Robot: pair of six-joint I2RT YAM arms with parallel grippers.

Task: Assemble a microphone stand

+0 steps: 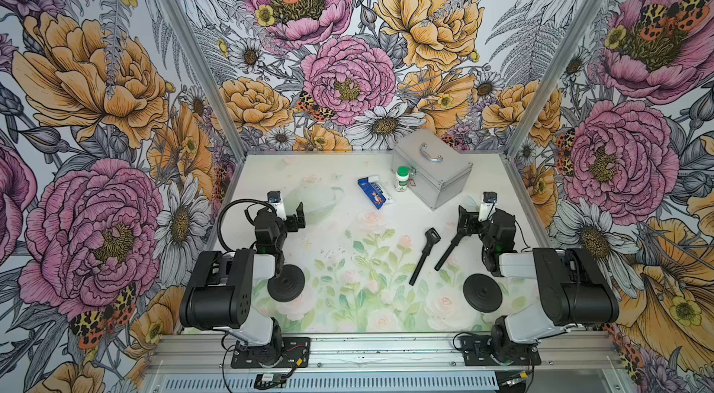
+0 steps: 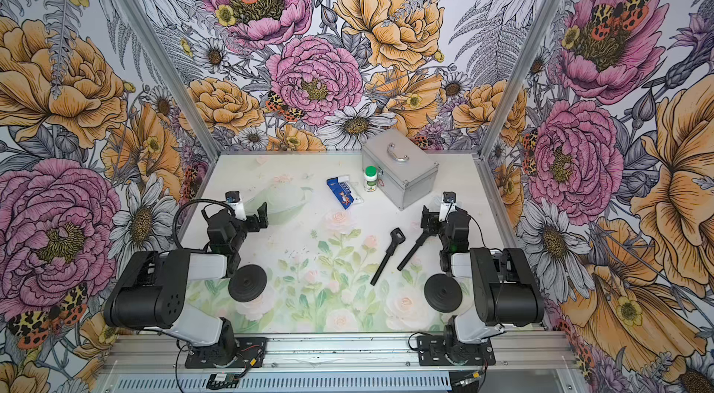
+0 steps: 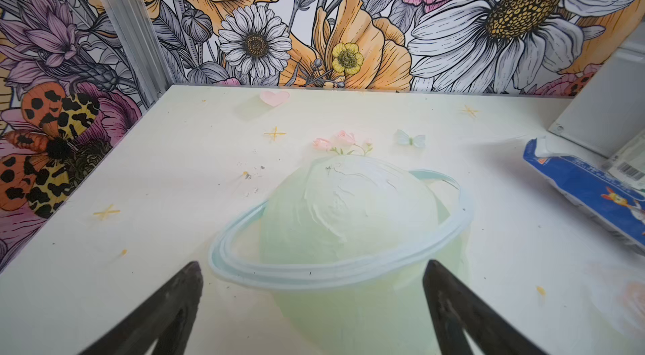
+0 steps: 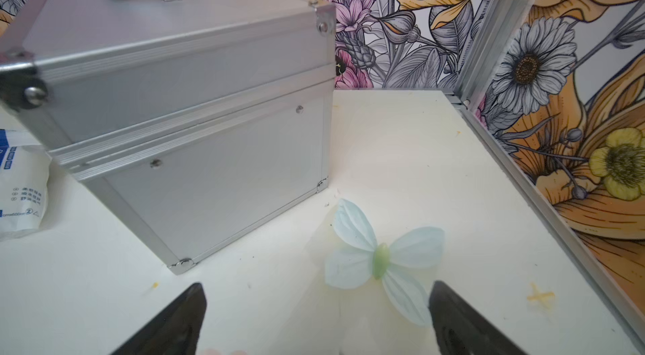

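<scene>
Two round black bases lie flat on the table, one point(image 1: 285, 283) beside the left arm and the other point(image 1: 482, 293) beside the right arm. Between the arms, a black rod with a clip-like head point(image 1: 424, 257) lies slanted. A second black rod point(image 1: 449, 251) is just right of it, its upper end overlapped by the right arm's gripper in both top views. My left gripper is open over bare table, nothing between its fingers. Likewise open and empty is my right gripper, facing the table near the case; no stand part shows in either wrist view.
A silver case point(image 1: 433, 170) stands at the back right. In front of its left side are a green-capped bottle point(image 1: 402, 177) and a blue-and-white packet point(image 1: 372, 193). The table's back left and front middle are clear.
</scene>
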